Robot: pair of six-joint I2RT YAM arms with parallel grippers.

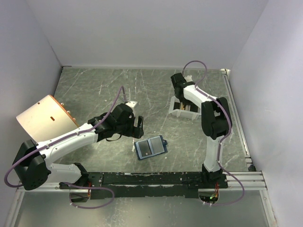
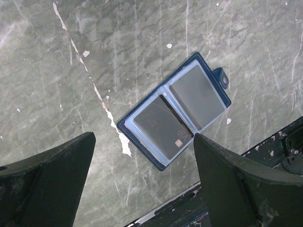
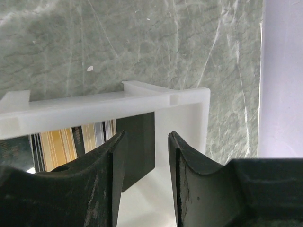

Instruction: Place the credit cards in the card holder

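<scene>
The open blue card holder (image 1: pixel 151 147) lies flat on the table near the front. In the left wrist view its two clear pockets show, and a dark card (image 2: pixel 164 124) appears to sit in the one on the left. My left gripper hovers over it, open and empty. At the back right, a white tray (image 3: pixel 102 106) holds several cards: a striped one (image 3: pixel 59 146) and a dark green one (image 3: pixel 137 142). My right gripper is over the tray, fingers apart, its left finger in front of the dark card. No card shows gripped.
A beige board (image 1: pixel 47 120) leans at the left side of the table. A grey wall (image 1: pixel 272 94) rises close on the right of the tray. The table's middle and back left are clear.
</scene>
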